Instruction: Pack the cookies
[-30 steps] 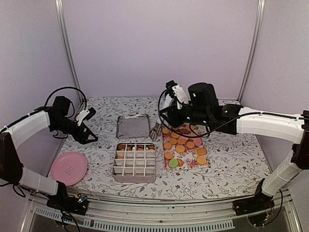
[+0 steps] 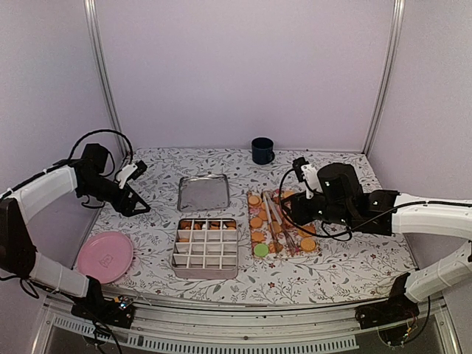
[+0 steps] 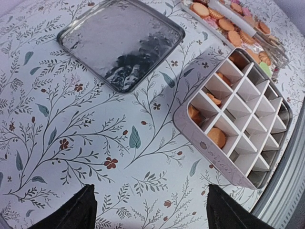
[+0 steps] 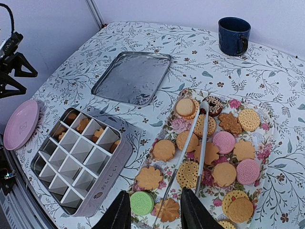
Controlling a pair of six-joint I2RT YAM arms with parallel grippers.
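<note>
On a floral sheet [image 4: 174, 125], several round, flower-shaped and pink cookies [image 4: 224, 142] are spread out. Metal tongs [image 4: 201, 148] lie across them, arms splayed toward the near side. My right gripper is over the sheet's near left part, open; one tong arm passes behind its right finger and none appears clamped. The divided box [image 2: 204, 269] stands left of the sheet. Cookies [image 3: 217, 137] sit in its back compartments; the front ones look empty. Far to the left, my left gripper is open above bare table.
An empty metal tray [image 2: 203, 193] lies behind the box. A dark blue mug [image 2: 262, 150] stands at the back, and a pink plate [image 2: 105, 257] is at the front left. Bare table lies between plate and box.
My right gripper moved from near the box to the right, over the cookies. The tongs, hanging from it before, now lie on the cookies out of its grip. The left arm stayed still.
</note>
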